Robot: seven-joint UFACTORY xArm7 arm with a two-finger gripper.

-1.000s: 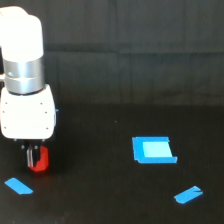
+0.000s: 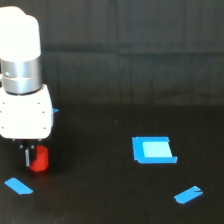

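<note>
A small red block (image 2: pixel 41 160) rests on the dark table at the left. My white gripper (image 2: pixel 29 156) points down from above, with its dark fingertips at the block's left side and overlapping it in the picture. Whether the fingers stand around the block or only beside it is too small to tell, and so is how far apart they are.
A white square edged in blue tape (image 2: pixel 157 151) lies on the table right of centre. One blue tape strip (image 2: pixel 188 195) marks the front right, another (image 2: pixel 18 186) the front left. The dark table between is bare.
My arm has shifted slightly to the left, and the fingertips have moved a little left against the block. The red block stays in about the same place.
</note>
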